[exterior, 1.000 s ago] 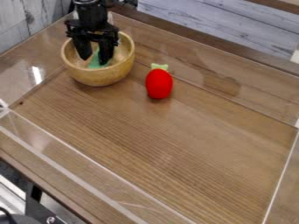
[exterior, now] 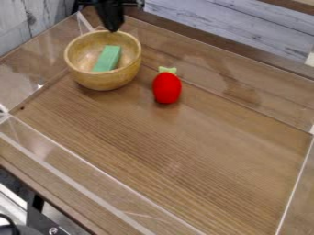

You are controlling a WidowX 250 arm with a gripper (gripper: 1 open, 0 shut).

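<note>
A wooden bowl (exterior: 113,81) sits at the upper left of the table, with a green block (exterior: 106,58) lying inside it. The black gripper (exterior: 113,18) is at the top edge, above and behind the bowl, mostly out of frame; its fingertips are small and dark, so whether they are open or shut is unclear. To the right of the bowl lies a red strawberry-like object (exterior: 167,88) with a green top.
The wooden table (exterior: 185,165) is clear across its front and right. A pale wall (exterior: 37,27) stands along the back left.
The gripper has risen up and away from inside the bowl, uncovering the green block, which stays in the bowl.
</note>
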